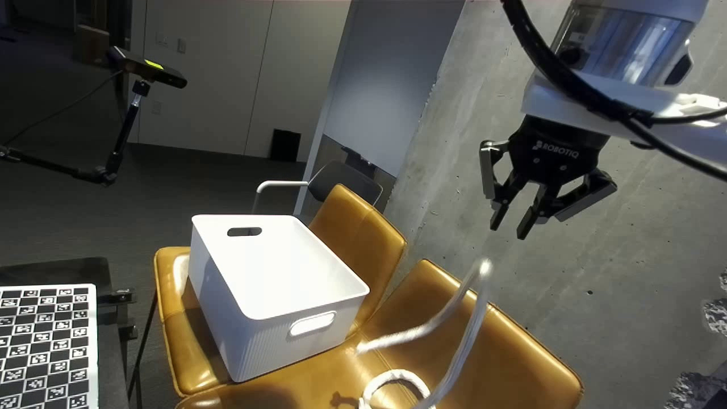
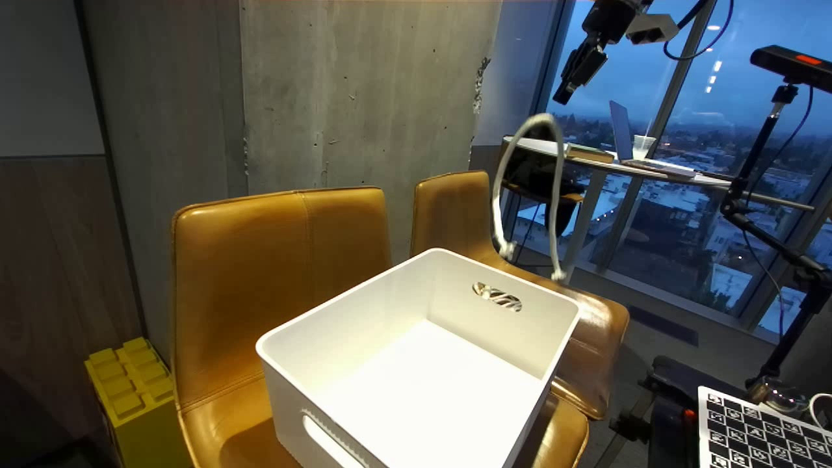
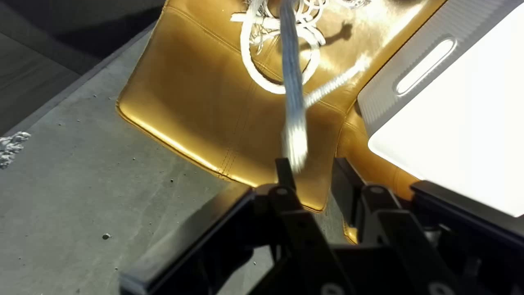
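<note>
A pale rope [image 1: 484,268] hangs bent in mid-air above the right-hand tan chair, its ends dangling and its outline blurred. Above it, with a clear gap, my gripper [image 1: 509,230] has its fingers apart and nothing between them. The second exterior view also shows the rope [image 2: 538,121] arched below the gripper [image 2: 563,95]. In the wrist view, a blurred rope end [image 3: 297,147] shows beyond the parted fingertips. The white bin [image 1: 279,347] stands on the chairs to the left, its visible inside empty.
Coiled white rope [image 1: 402,374] lies on the right-hand chair seat [image 3: 191,93], beside the bin. A concrete wall [image 1: 613,272] rises behind the chairs. A camera on an arm [image 1: 146,68] and a patterned board [image 1: 47,347] stand at the left.
</note>
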